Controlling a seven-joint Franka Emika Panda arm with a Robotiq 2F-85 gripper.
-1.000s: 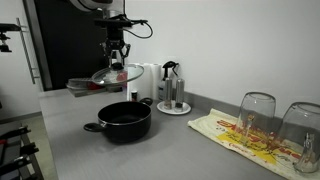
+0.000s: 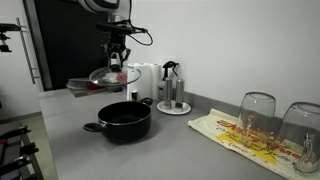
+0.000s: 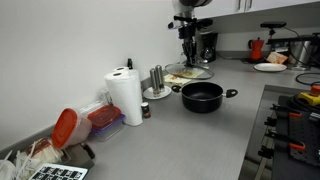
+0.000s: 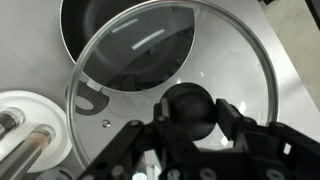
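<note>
A glass lid with a black knob hangs in the air above the black pot. My gripper is shut on the knob, its fingers close around it in the wrist view. The pot stands uncovered on the grey counter, its dark inside open to view. Through the glass in the wrist view, part of the pot shows toward the upper left, so the lid is off to one side of it. In exterior view 2 the lid also stands clear above the pot.
Tall mills stand on a white plate behind the pot, with a small jar beside the plate. A paper towel roll is nearby. Upturned glasses rest on a yellow cloth at right. Between them and the pot, the counter is clear.
The lid has stayed above the pot in my grip, with only slight shifts in its height and tilt. The pot has not moved.
</note>
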